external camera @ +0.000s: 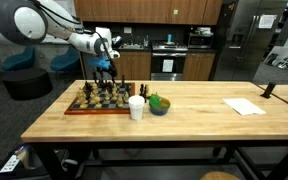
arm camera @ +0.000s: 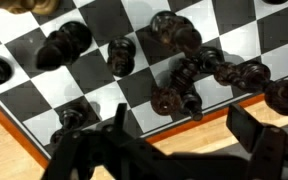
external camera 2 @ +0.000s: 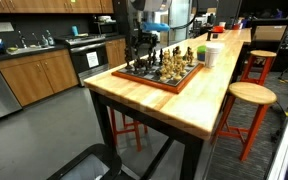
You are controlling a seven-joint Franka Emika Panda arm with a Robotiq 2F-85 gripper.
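The chessboard [external camera: 96,111] with a reddish-brown border stands on the left part of the wooden table, bearing dark and light pieces. In the wrist view, several dark pieces crowd near the board's edge, among them a dark piece [arm camera: 122,56] on its own and a cluster of dark pieces [arm camera: 177,92]. Some in that cluster are lying down. My gripper is open above this dark side, its fingers [arm camera: 117,145] wide apart. Nothing is held; the cluster shows beyond the gap between the fingertips.
Right of the board stand a white cup [external camera: 136,107] and a bowl [external camera: 159,105] with green contents. A sheet of paper [external camera: 244,106] lies farther right. Between bowl and paper the tabletop is clear. Stools [external camera 2: 252,95] stand beside the table.
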